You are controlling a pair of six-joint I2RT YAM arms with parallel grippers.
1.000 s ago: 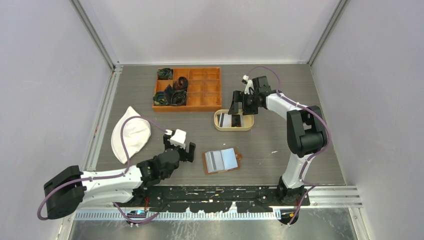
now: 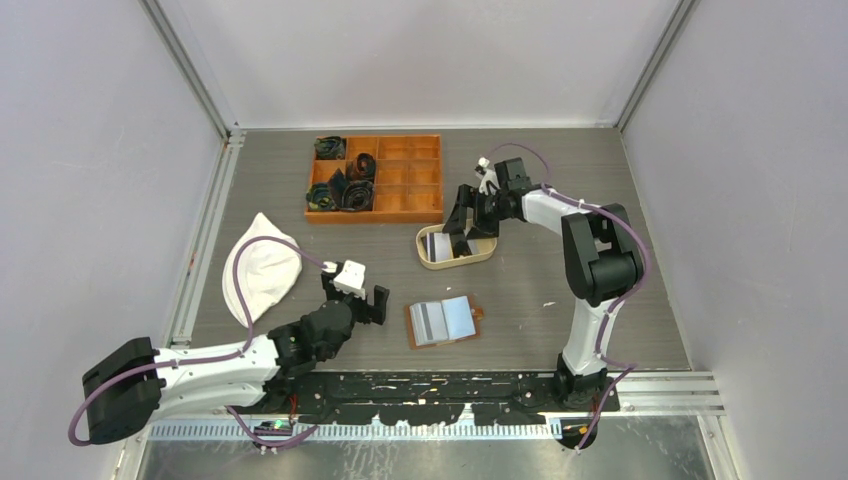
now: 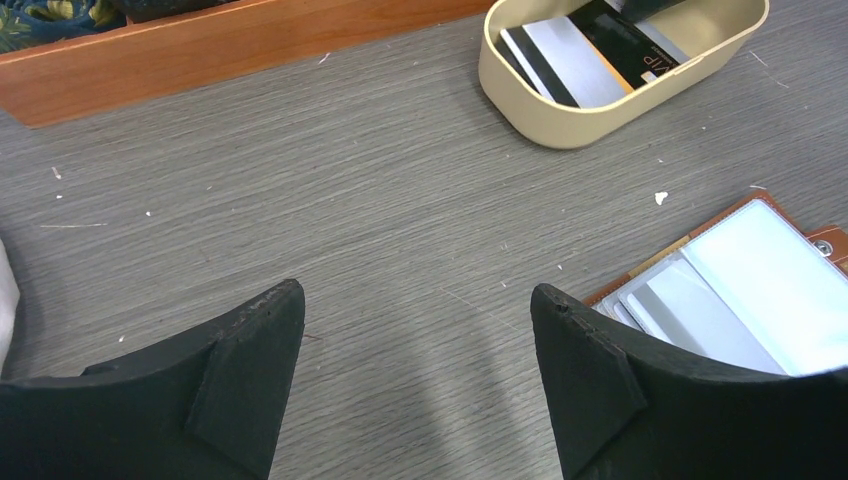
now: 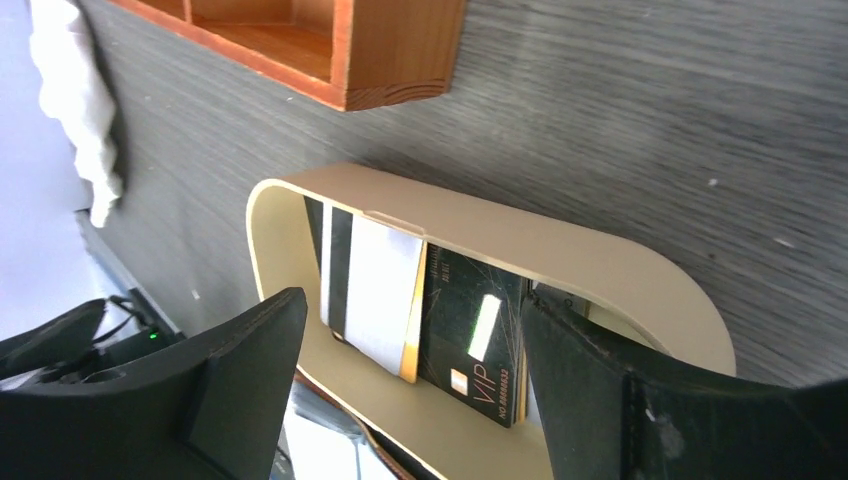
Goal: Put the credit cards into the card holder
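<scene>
An oval cream bin [image 2: 432,256] holds several cards, among them a white card [image 4: 375,290] and a black VIP card [image 4: 465,340]. My right gripper reaches over the bin with its fingers apart; the right finger [image 4: 620,420] is at the black card's side, contact unclear. The brown card holder [image 2: 445,322], with white and pale blue leaves showing, lies at the front middle. My left gripper stands open above bare table left of the holder, nothing between its fingers.
An orange divided tray [image 2: 410,210] with dark coiled items stands at the back. A white cloth [image 2: 260,270] lies at the left. Bare table is free at the right and between cloth and holder.
The left arm has moved slightly left since a second ago.
</scene>
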